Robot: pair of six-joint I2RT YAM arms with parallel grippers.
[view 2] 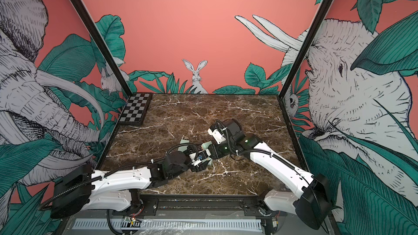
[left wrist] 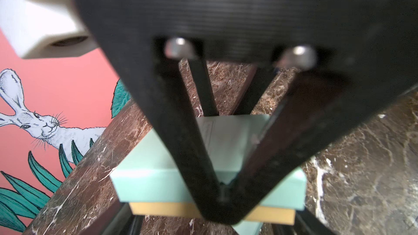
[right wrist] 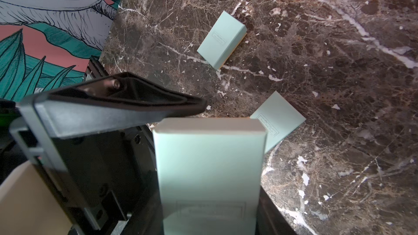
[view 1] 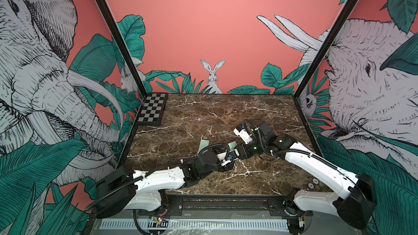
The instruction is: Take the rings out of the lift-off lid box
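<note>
A mint lift-off lid box with a tan band is held up between both grippers near the table's middle. In the left wrist view it (left wrist: pixel 152 178) sits at my left gripper, whose dark fingers stand at its two sides; those of my right gripper lie over it. In the right wrist view the box (right wrist: pixel 209 169) fills the lower middle, with my right gripper shut on it. A dark finger of the other gripper reaches beside its top. Two more mint pieces lie on the table: a box (right wrist: pixel 222 39) and a flat square piece (right wrist: pixel 277 115). No rings show.
A checkerboard (view 1: pixel 150 108) sits at the back left of the marble table (view 1: pixel 196 117). Small round discs (view 1: pixel 313 182) lie at the front right. The back of the table is otherwise clear.
</note>
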